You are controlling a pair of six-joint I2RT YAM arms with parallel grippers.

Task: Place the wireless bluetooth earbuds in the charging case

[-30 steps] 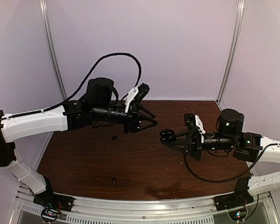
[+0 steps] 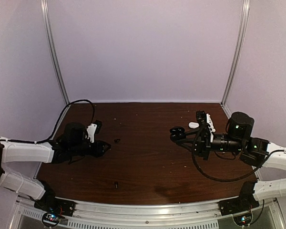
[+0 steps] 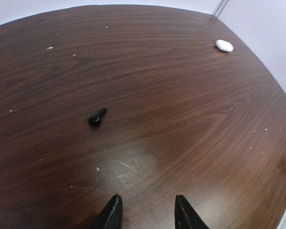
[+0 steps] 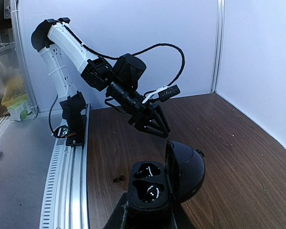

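Observation:
The open black charging case [image 4: 148, 188] is held upright by my right gripper, shown in the top view [image 2: 177, 133] at the right; its lid stands up and both wells show, dark and glossy. My left gripper is open, empty, over the left of the table. One black earbud [image 3: 97, 118] lies on the wood ahead of it in the top view. A second small black earbud [image 2: 116, 185] lies near the front edge, also in the right wrist view [image 4: 118, 178].
A white oval object [image 3: 224, 46] lies at the back right, partly behind the right arm in the top view. White walls bound the table at back and sides, and a metal rail [image 2: 148, 210] runs along the front. The middle is clear.
My left arm has swung back left and down, away from the case. My right gripper, holding the case, has shifted slightly right.

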